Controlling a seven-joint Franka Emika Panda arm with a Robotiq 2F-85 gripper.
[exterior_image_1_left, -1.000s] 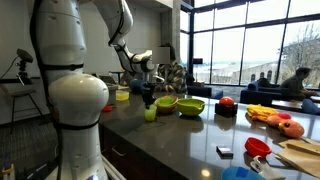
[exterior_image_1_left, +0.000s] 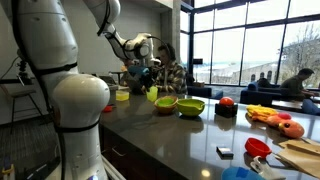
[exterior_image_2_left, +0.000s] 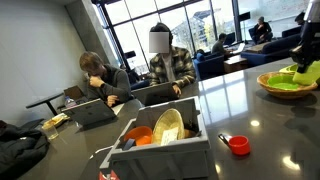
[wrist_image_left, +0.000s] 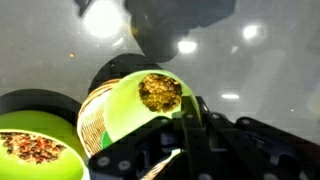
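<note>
A light green cup (wrist_image_left: 122, 108) holding yellow-brown grains (wrist_image_left: 160, 92) is gripped by my gripper, which is shut on its side. In exterior view 1 the cup (exterior_image_1_left: 152, 94) hangs above the grey table, just left of a wicker basket (exterior_image_1_left: 166, 102). Only part of the cup (exterior_image_2_left: 309, 73) shows at the right edge of exterior view 2. From the wrist, the basket (wrist_image_left: 92, 122) appears partly hidden beneath the cup. A second green container (wrist_image_left: 68, 134) with reddish-brown grains stands at the lower left.
Right of the basket is a green bowl (exterior_image_1_left: 190, 107). A red bowl (exterior_image_1_left: 257, 148) and a brown paper bag (exterior_image_1_left: 300, 155) lie nearer the right side. A grey bin (exterior_image_2_left: 160, 158) with bowls in it stands at another part of the table. The middle of the tabletop is clear.
The green cup has risen from near the tabletop, with my gripper moving up along with it. The basket and bowls have stayed in place.
</note>
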